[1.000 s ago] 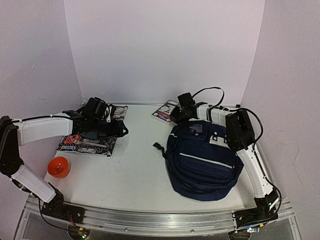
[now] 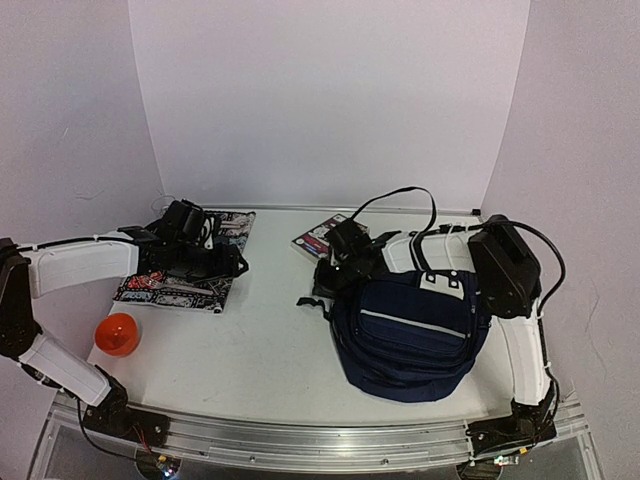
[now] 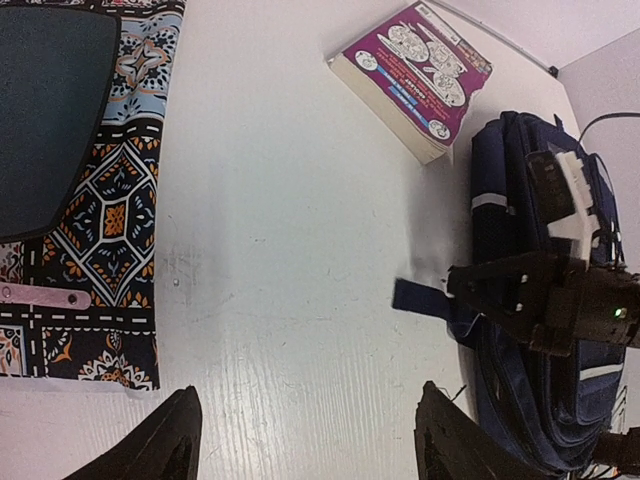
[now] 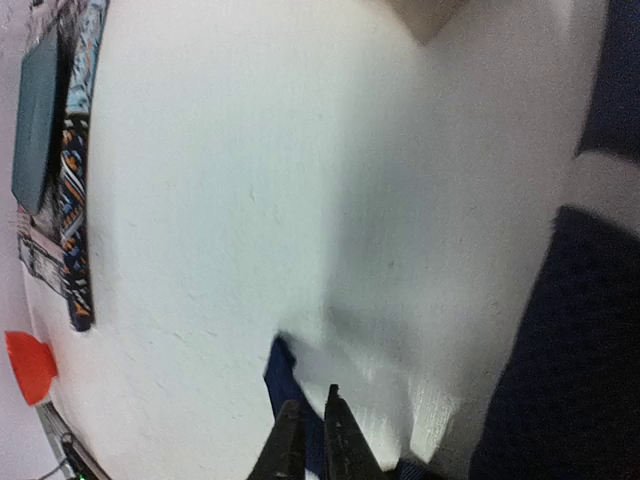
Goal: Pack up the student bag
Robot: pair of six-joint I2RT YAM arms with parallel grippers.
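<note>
The navy bag [image 2: 410, 335] lies on the right of the table, its strap end [image 3: 425, 300] poking out to the left. My right gripper is low by that strap, its fingers close together with a narrow gap; whether the strap is caught between them is unclear. A thick purple-covered book [image 3: 415, 65] rests on the table behind the bag. My left gripper hangs open over the left side, nothing between its widely parted fingers.
On the left lies a patterned cloth [image 3: 115, 215] with a dark grey flat item [image 3: 50, 110] and a pink strip [image 3: 45, 295] over it. An orange bowl [image 2: 117, 334] stands at the front left. The table's middle is clear.
My right gripper has come from beside the book toward the front left, to the strap. The strap end has shifted slightly, and the book sits a little farther left. The left arm barely moved.
</note>
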